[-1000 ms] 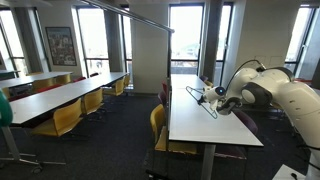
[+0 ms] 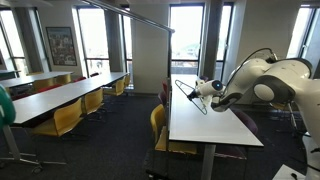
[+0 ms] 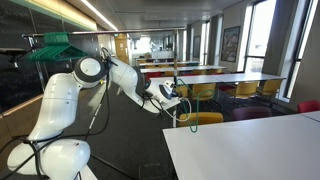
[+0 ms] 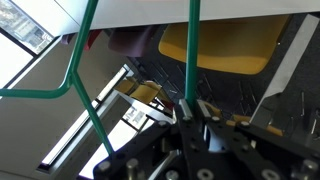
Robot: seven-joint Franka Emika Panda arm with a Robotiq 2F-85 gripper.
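A green hanger (image 4: 193,45) runs up the wrist view, its thin tube passing between the fingers of my gripper, which is shut on it. More of its loop spreads across the upper left of that view. In exterior view 2 the hanger (image 3: 196,120) hangs beside my gripper (image 3: 178,95), close to the near white table. Exterior view 1 shows the gripper (image 2: 199,95) over the white table there, with the hanger's thin loop extending to the left; the contact itself is too small to make out.
Several green hangers (image 3: 58,46) hang at the upper left of exterior view 2. In exterior view 1 a rack pole (image 2: 168,85) stands left of the white table. Yellow chairs (image 2: 67,117) line the tables; open carpet lies between.
My gripper and the hanger have shifted a little to the left in exterior view 1, with the arm reaching further out. The hanger stays in its grip.
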